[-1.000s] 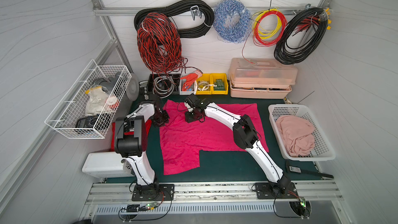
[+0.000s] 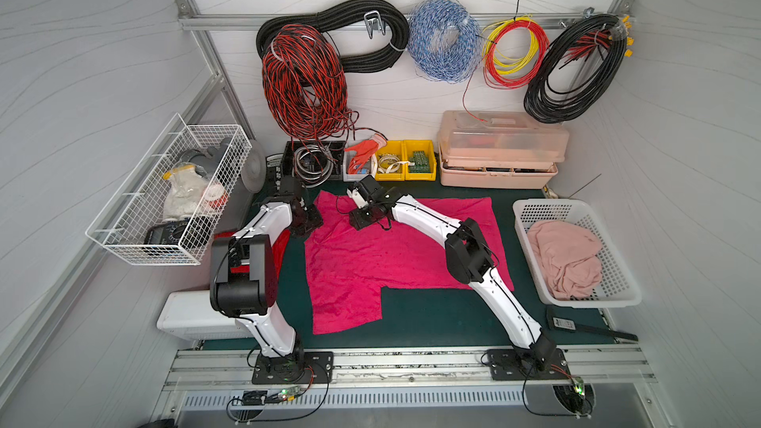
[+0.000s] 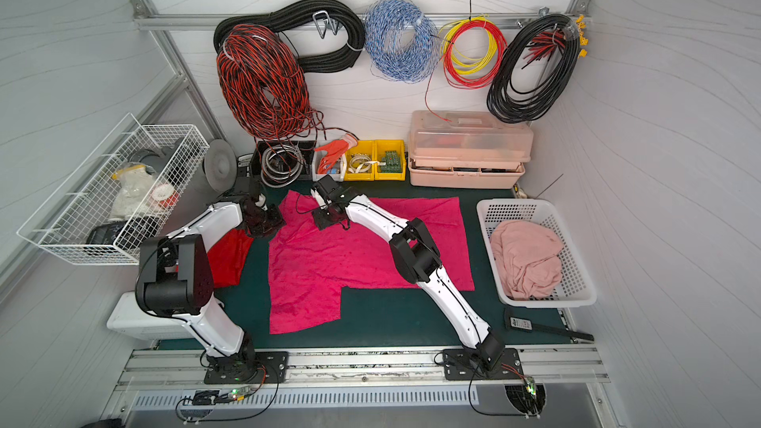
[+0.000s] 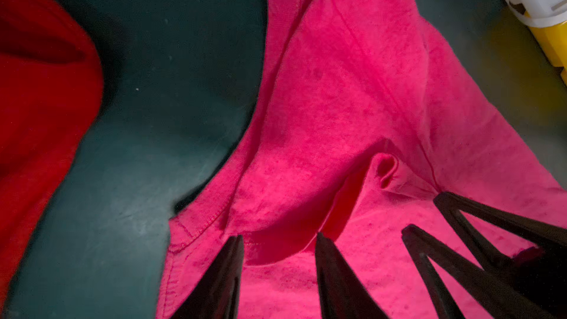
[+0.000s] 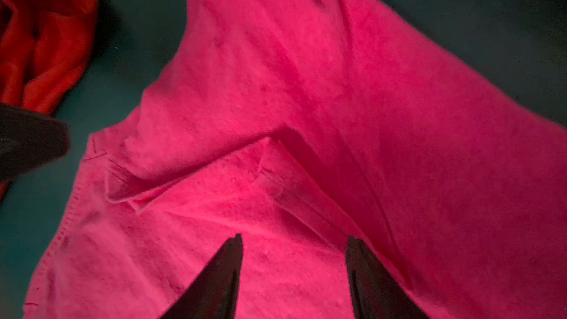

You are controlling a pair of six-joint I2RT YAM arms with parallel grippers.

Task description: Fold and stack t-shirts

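Note:
A pink t-shirt [image 2: 412, 261] lies spread on the dark green table, with a rumpled fold at its upper left, near the sleeve and collar. My left gripper hovers over that fold at the shirt's left edge, its fingers apart and the cloth beneath them. My right gripper is a little to the right of it, above the same rumpled area, open with no cloth visibly held. A red garment [image 3: 228, 257] lies at the left, partly hidden by the left arm.
A white laundry basket [image 2: 618, 285] with crumpled pale pink cloth stands at the right. Small bins [image 2: 420, 174] and a pink toolbox [image 2: 499, 178] line the back. A wire basket [image 2: 142, 245] hangs at the left. Bare table shows along the front.
The left arm has shifted a little leftward and back from where it stood a second ago. The right gripper has moved slightly to the left. The shirt looks unchanged.

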